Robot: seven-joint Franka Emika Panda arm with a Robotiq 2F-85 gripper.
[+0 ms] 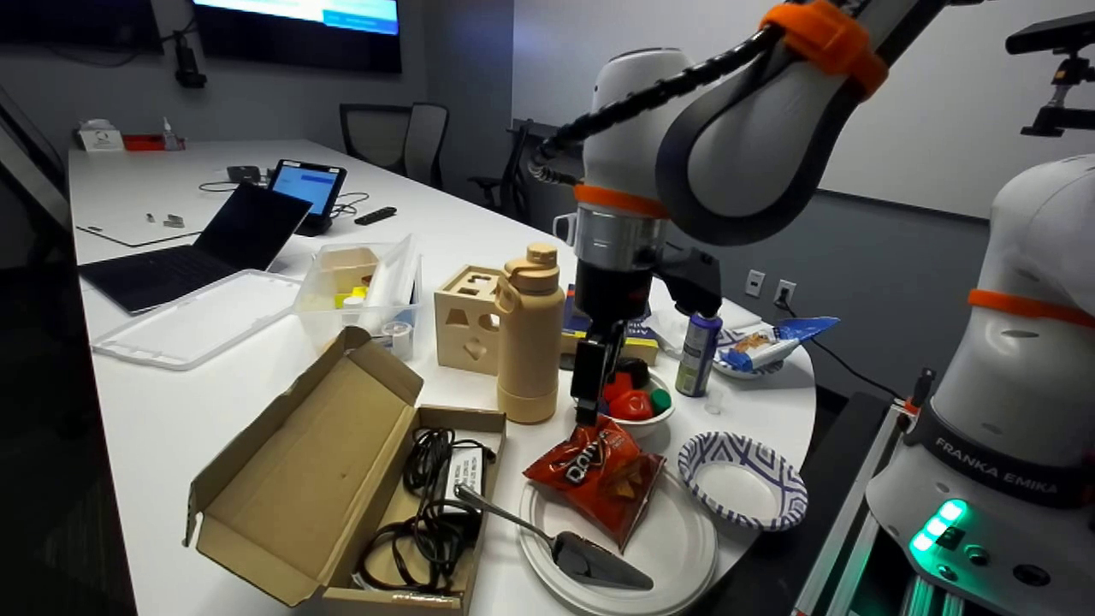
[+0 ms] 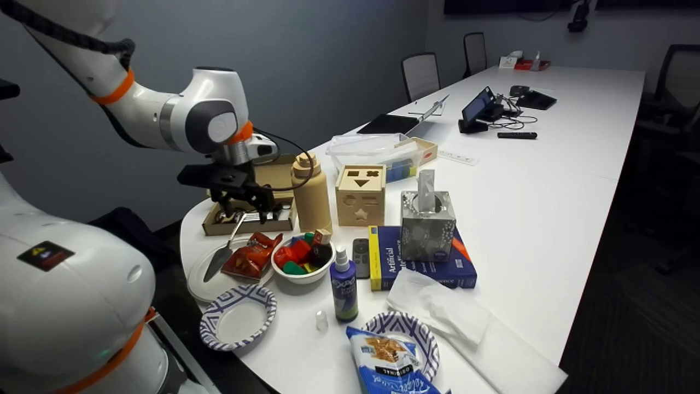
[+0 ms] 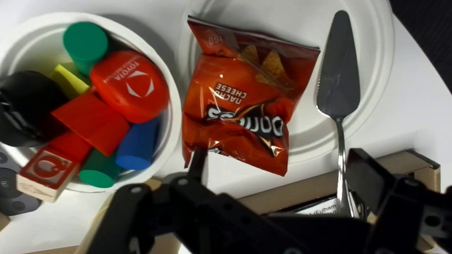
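Note:
A red Doritos bag (image 3: 239, 101) lies on the white plate (image 3: 377, 84), with a cake server (image 3: 339, 84) beside it. The server's handle reaches over the edge of the cardboard box (image 1: 292, 482). My gripper is open above this area, its fingers wide apart and nothing held between them. In the wrist view one finger overlaps the bag's lower left corner and the other is by the server's handle. Left of the bag in that view is a white bowl (image 3: 169, 139) filled with coloured blocks and a red Toyota item (image 3: 131, 86).
A tall tan bottle (image 1: 529, 339) stands close to the gripper. Nearby are a wooden shape-sorter (image 2: 361, 195), a spray bottle (image 2: 344, 289), a tissue box (image 2: 428, 226) on books, and an empty patterned bowl (image 2: 239, 318). The table's far stretch (image 2: 558, 171) is largely clear.

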